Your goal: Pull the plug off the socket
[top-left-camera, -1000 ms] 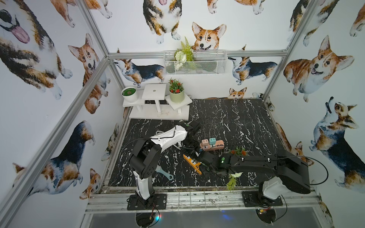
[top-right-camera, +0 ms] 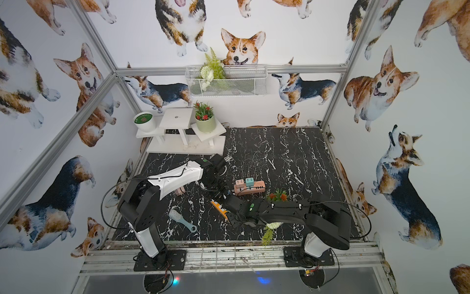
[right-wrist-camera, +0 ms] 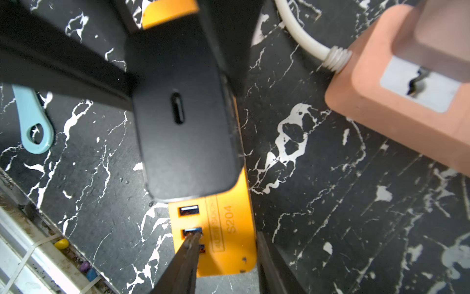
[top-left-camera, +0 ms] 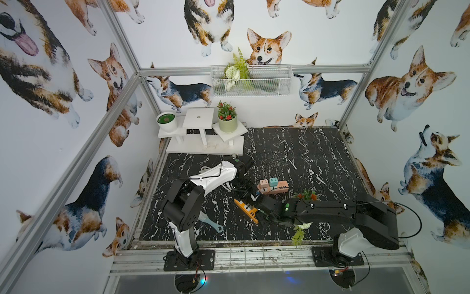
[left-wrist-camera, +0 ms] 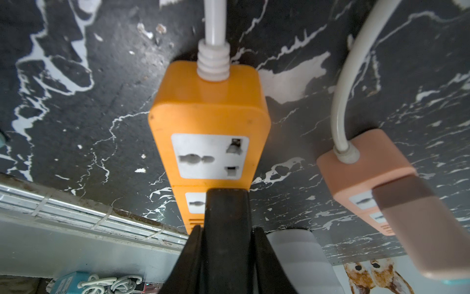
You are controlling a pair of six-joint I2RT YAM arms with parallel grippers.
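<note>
An orange power strip lies on the black marbled table, its white cable leaving the far end. Over its sockets stands a black plug with a small slot in its top; whether its prongs are seated is hidden. My left gripper has its fingers close along both sides of the black plug, and contact cannot be made out. At the near end of the strip, by its USB ports, my right gripper is shut on the strip. In the top left view both grippers meet over the strip and largely hide the plug.
Beside the strip lies a pink power strip bearing a pink and a teal plug. A blue-handled brush rests to the left. A flowering plant stands behind the right arm. The back right of the table is clear.
My left arm has shifted slightly left, and the orange strip has moved a little the same way. The right arm looks almost unchanged.
</note>
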